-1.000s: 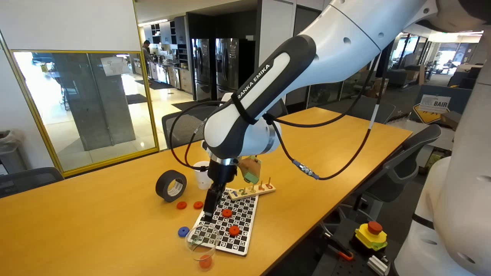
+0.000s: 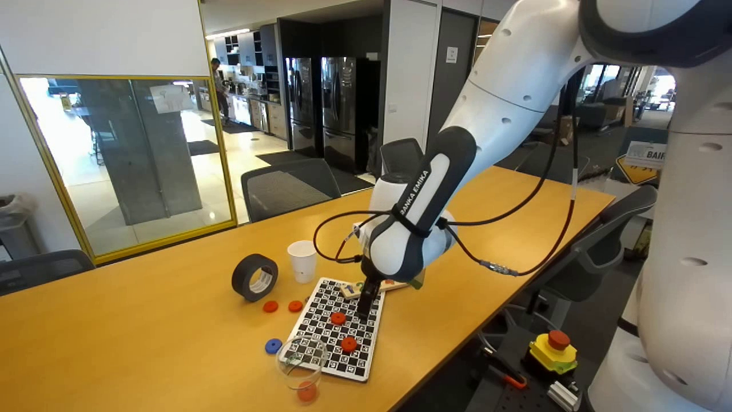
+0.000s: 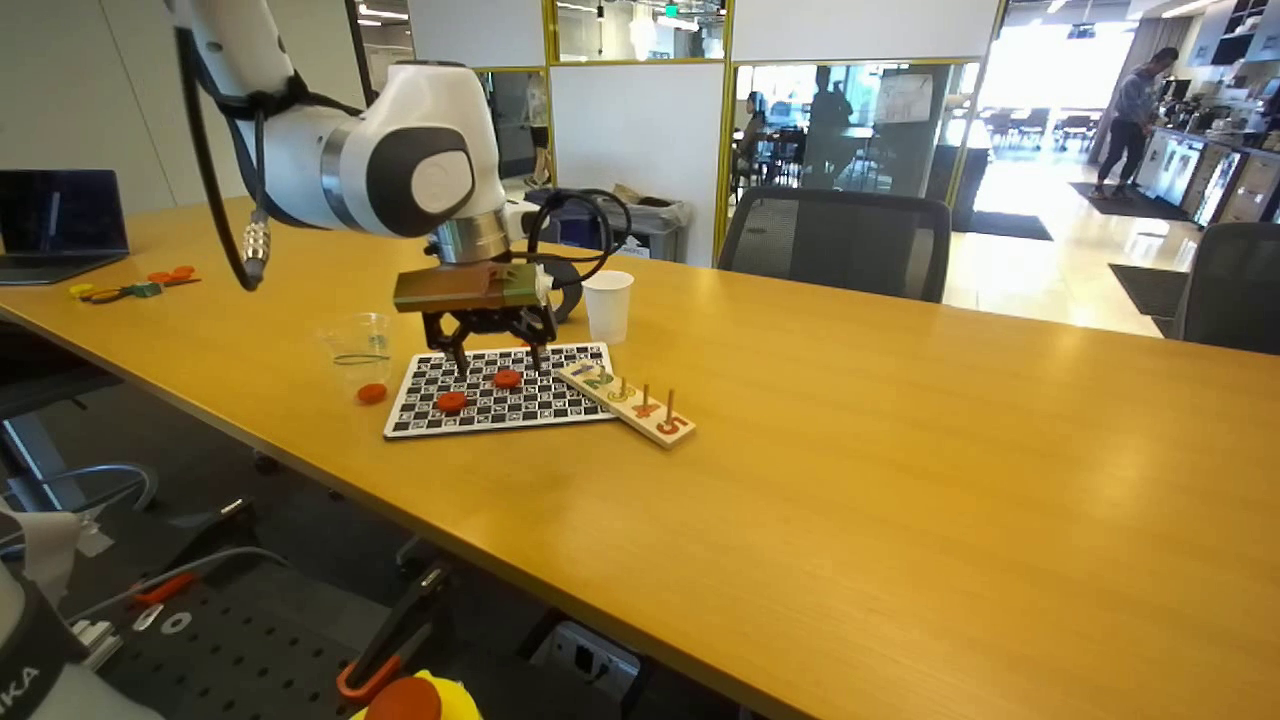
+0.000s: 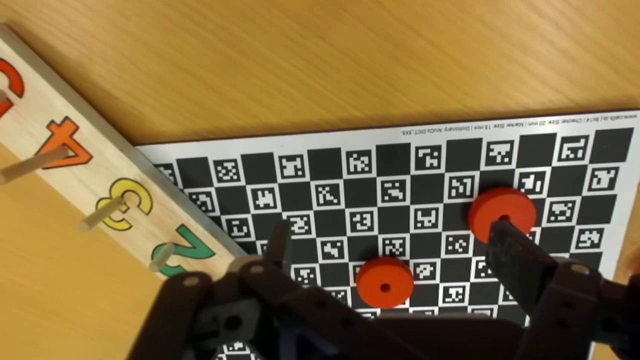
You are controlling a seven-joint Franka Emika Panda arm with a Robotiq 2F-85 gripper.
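Above the black-and-white checkered board [image 4: 400,129] my gripper hangs open, its fingers spread wide and nothing held. Two red discs lie on the board. One disc [image 4: 384,282] shows between the fingers in the wrist view; the other disc [image 4: 502,211] appears partly behind the right fingertip. A wooden strip with pegs and painted numbers [image 3: 648,420] lies at an angle across the board's corner. Its pegs look bare. In exterior view 1, the gripper [image 2: 365,310] hides part of the board and strip.
A clear cup [image 2: 300,360] stands by the board's near corner with a red disc [image 2: 306,391] at it. A blue disc [image 2: 273,346], two red discs, a tape roll [image 2: 254,277] and a white cup [image 2: 302,261] lie beyond the board. The table's right half [image 3: 960,480] is clear.
In exterior view 1, my arm and gripper have moved to the right, from the board's left side towards its right side. The discs, board and cups stay put.
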